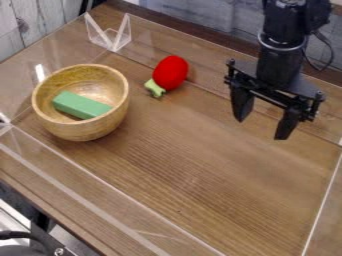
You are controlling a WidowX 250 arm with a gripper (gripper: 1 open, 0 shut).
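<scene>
My gripper [271, 117] hangs over the right part of the wooden table, its two dark fingers spread apart and pointing down, with nothing visible between them. A wooden bowl [107, 88] at the left holds a green block [80, 108]. A red oval object [170, 73] lies at the upper middle, with a small pale green piece [155, 88] beside its lower left.
A small clear plastic stand [106, 32] stands at the upper left. The wooden table [174, 190] is clear in the middle and front. A cable runs at the arm's upper right.
</scene>
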